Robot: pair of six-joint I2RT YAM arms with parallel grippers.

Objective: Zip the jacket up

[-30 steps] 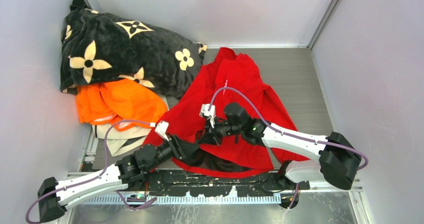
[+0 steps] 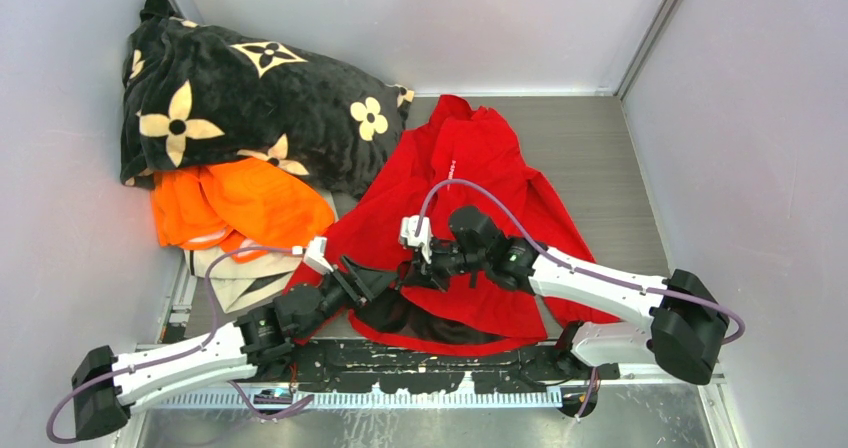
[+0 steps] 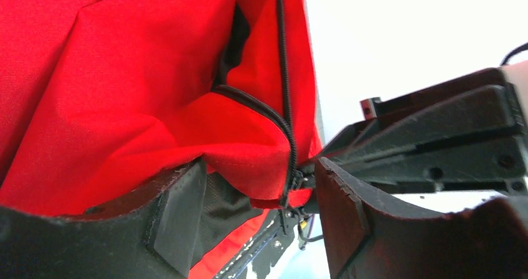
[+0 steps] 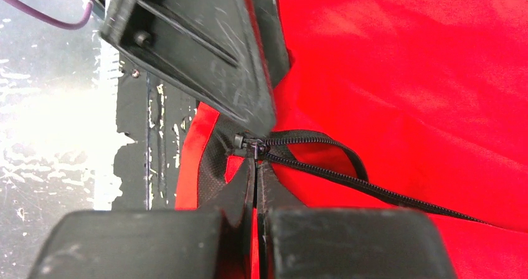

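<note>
The red jacket [image 2: 470,158] lies open on the work surface. In the right wrist view, two black zipper tapes [image 4: 373,189] meet at the zipper's metal end [image 4: 255,145]. My right gripper is shut on that zipper end. The zipper end [image 3: 292,179] also shows in the left wrist view, between and just beyond the open fingers of my left gripper, with the right gripper's black body to the right. From above, both grippers meet at the jacket's lower left; the left one [image 2: 370,280] is slightly to the left.
A dark patterned pillow [image 2: 230,98] and folded orange and beige cloths [image 2: 240,198] fill the left. Grey floor [image 2: 590,168] shows right of the jacket. Walls stand at the back and both sides, with a metal front edge below.
My left gripper has shifted slightly back from the right gripper and its arm has moved a little. The right arm has moved only slightly.
</note>
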